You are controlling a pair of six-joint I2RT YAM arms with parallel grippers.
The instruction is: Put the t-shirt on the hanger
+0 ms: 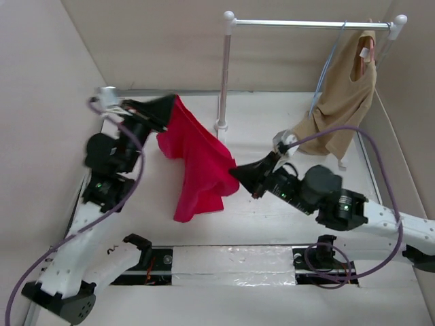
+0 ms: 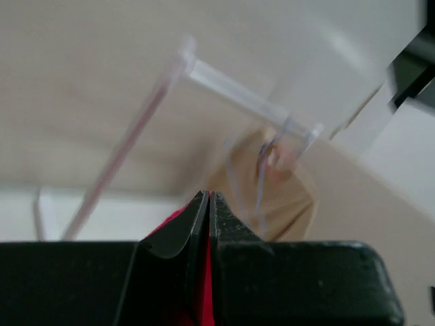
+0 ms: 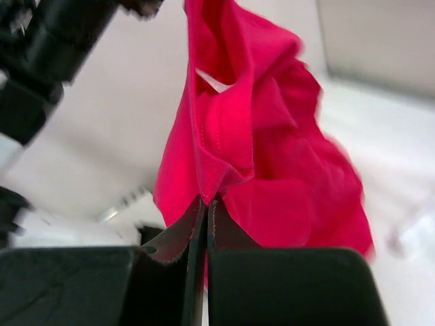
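The red t-shirt [image 1: 197, 170] hangs stretched between my two grippers, above the white floor. My left gripper [image 1: 168, 109] is shut on it at the upper left; in the left wrist view, red cloth shows just below the shut fingertips. My right gripper [image 1: 236, 178] is shut on the shirt's right part, and in the right wrist view the cloth [image 3: 224, 149] rises from between the fingertips. A blue hanger [image 1: 326, 64] hangs on the rail [image 1: 306, 24] at the upper right, left of a tan garment.
The tan garment [image 1: 336, 102] hangs at the rail's right end, reaching down toward the floor. The rail's left post [image 1: 224, 81] stands behind the shirt. Side walls enclose the space on both sides.
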